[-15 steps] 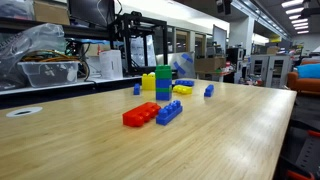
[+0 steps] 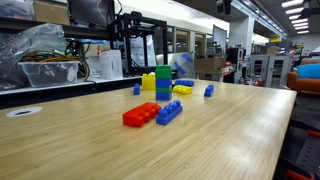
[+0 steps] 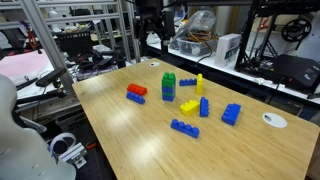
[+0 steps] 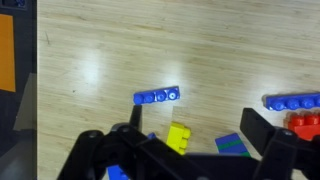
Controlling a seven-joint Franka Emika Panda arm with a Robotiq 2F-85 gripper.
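Observation:
On the wooden table a stack of green and blue bricks (image 2: 163, 84) stands upright, and it also shows in exterior view 2 (image 3: 168, 88). Near it lie a red brick (image 2: 140, 115) and a long blue brick (image 2: 169, 112). Yellow bricks (image 3: 190, 106) and more blue bricks (image 3: 185, 128) are scattered around the stack. From above, the wrist view shows several blue bricks, one of them straight ahead of my gripper. Its black fingers stand wide apart, with nothing held between them. The stack (image 4: 231, 145) is partly hidden by the right finger.
A white round disc (image 3: 275, 120) lies on the table's far side from the red brick. Bins (image 2: 55, 70) and shelving stand behind the table. Bare tabletop (image 3: 150, 150) is free at the front, and the table's edge shows in the wrist view.

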